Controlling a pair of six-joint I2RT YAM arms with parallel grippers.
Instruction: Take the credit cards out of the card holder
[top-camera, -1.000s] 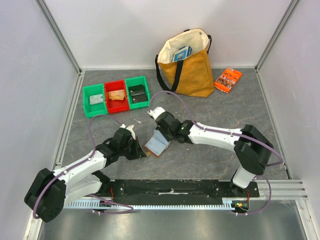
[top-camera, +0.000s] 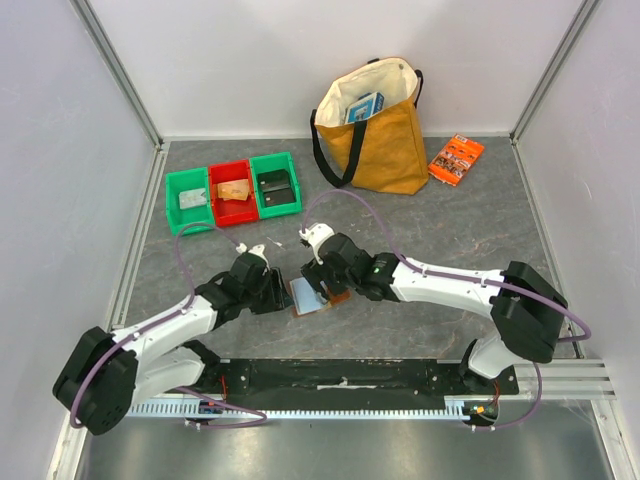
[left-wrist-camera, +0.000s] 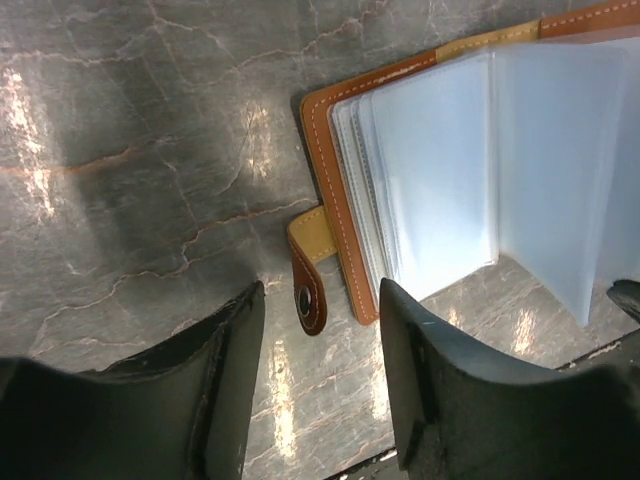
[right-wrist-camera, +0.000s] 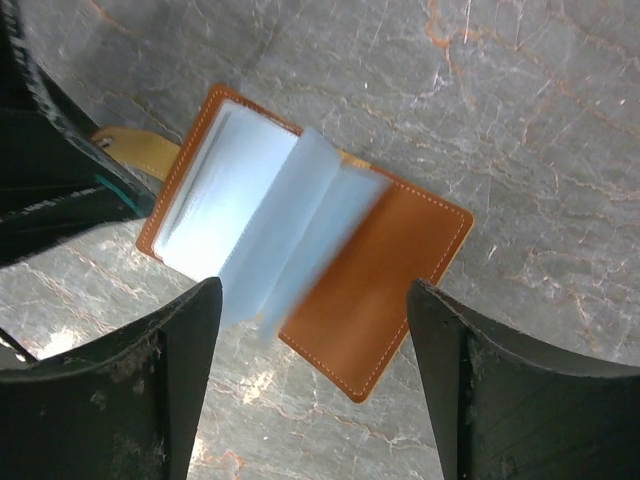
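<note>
The brown card holder lies opened out on the grey table between my two grippers. Its clear sleeves fan upward, some raised off the brown cover; no card can be made out in them. In the left wrist view the clasp strap sticks out from the near cover edge. My left gripper stands part open over that strap, touching nothing I can make out. My right gripper is open above the holder, with loose sleeves and cover showing beyond its fingers.
Green and red bins stand at the back left, holding small items. A yellow tote bag and an orange packet are at the back. Bare table lies to the right.
My right gripper has moved slightly right over the holder. The sleeves have turned leftward and the brown cover now shows on the right. My left gripper has opened, staying near the clasp.
</note>
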